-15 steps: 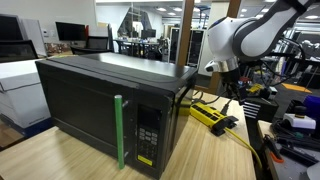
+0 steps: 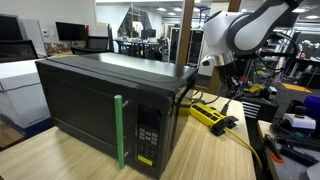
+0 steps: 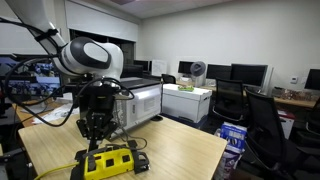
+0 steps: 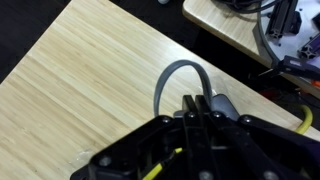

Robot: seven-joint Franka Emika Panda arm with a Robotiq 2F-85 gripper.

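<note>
A yellow power strip (image 2: pixel 212 118) with black parts lies on the wooden table beside the black microwave. In the other exterior view the same yellow strip (image 3: pixel 110 163) lies near the front, with my gripper (image 3: pixel 92 138) just above its far side. Seen from the wrist, a dark cable (image 4: pixel 184 63) loops up and comes down to my gripper. The fingertips are close together on the dark cable, near a grey, rounded piece (image 4: pixel 224 105). What exactly sits between them is mostly hidden. The strip itself is largely covered by the gripper in that view.
The microwave (image 2: pixel 105 105), with a green handle (image 2: pixel 119 130), stands left of the strip. A yellow cord (image 2: pixel 245 145) runs off the strip toward the table's edge. Bare tabletop (image 3: pixel 185 145) lies to the right in the second exterior view.
The arm has shifted slightly up and to the left in exterior view 1. The power strip and the microwave have stayed in place.
</note>
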